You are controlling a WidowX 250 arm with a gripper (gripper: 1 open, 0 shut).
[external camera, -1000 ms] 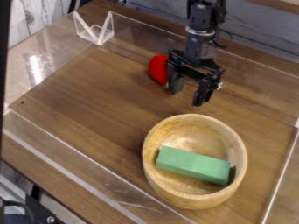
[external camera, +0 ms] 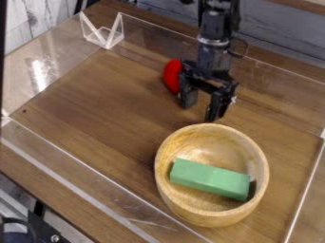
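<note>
My black gripper hangs over the upper middle of the wooden surface, its fingers spread open. A red object sits just behind and left of it, partly hidden by the gripper. Whether the two touch I cannot tell. Below the gripper, a pale round bowl holds a green block with a dark end.
A clear plastic frame stands at the upper left. The left and middle of the wooden surface are otherwise bare. Low rims border the surface at back, left and right.
The gripper has shifted slightly left and a little downward, covering more of the red object. The bowl and green block are unmoved.
</note>
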